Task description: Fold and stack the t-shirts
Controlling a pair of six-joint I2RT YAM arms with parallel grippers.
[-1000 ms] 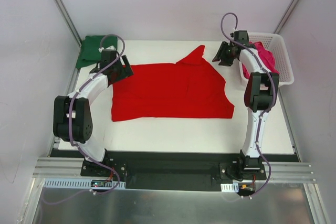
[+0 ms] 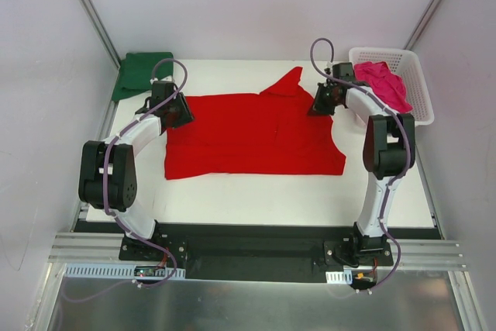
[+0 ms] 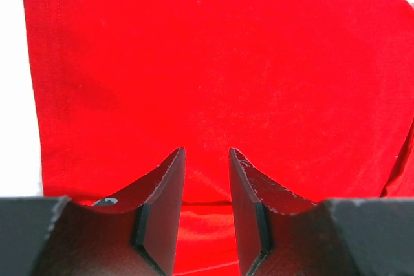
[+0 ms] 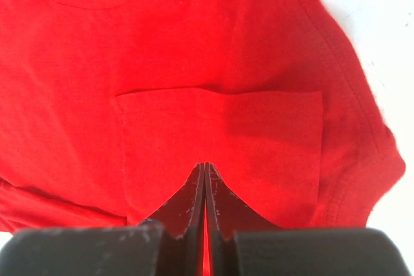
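A red t-shirt (image 2: 240, 137) lies spread flat across the middle of the table, one sleeve sticking out toward the back right. My left gripper (image 2: 181, 114) is over its left end; in the left wrist view the fingertips (image 3: 174, 166) stand part open above the cloth with nothing clearly between them. My right gripper (image 2: 318, 106) is over the right end; in the right wrist view it is shut above a folded rectangle of red fabric (image 4: 220, 134), with no cloth visible held between its fingers.
A folded green cloth (image 2: 143, 67) lies at the back left. A white basket (image 2: 418, 91) with pink cloth (image 2: 385, 83) stands at the back right. The table front (image 2: 240, 203) is clear.
My right gripper has moved left and toward the front, from beside the basket onto the red shirt, and has shut. My left gripper shifted slightly and narrowed.
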